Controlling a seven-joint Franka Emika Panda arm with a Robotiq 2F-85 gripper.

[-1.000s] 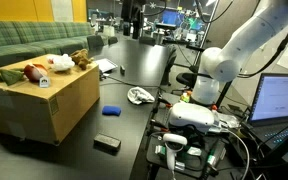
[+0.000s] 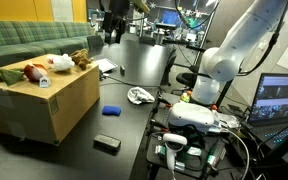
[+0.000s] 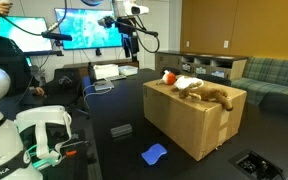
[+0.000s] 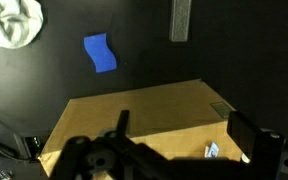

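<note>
My gripper (image 2: 114, 36) hangs high above the dark table, near the right end of the cardboard box in exterior view 1. In the wrist view its dark fingers stand wide apart, with nothing held between them. Several plush toys lie on top of the box (image 2: 59, 112), among them a brown one (image 3: 216, 95), a white one (image 2: 60, 62) and a red-and-white one (image 3: 169, 77). A blue cloth or sponge (image 4: 100, 53) lies flat on the table beside the box. Near it is a grey oblong block (image 4: 180, 20).
A crumpled white cloth (image 2: 141, 95) lies on the table towards the arm base. An open laptop (image 2: 277, 102) stands at the right, with cables and tools near the base. Dark table surface is otherwise clear around the blue piece.
The gripper has shifted left in exterior view 1, towards the box, and stays high. Box, toys and table items have not moved.
</note>
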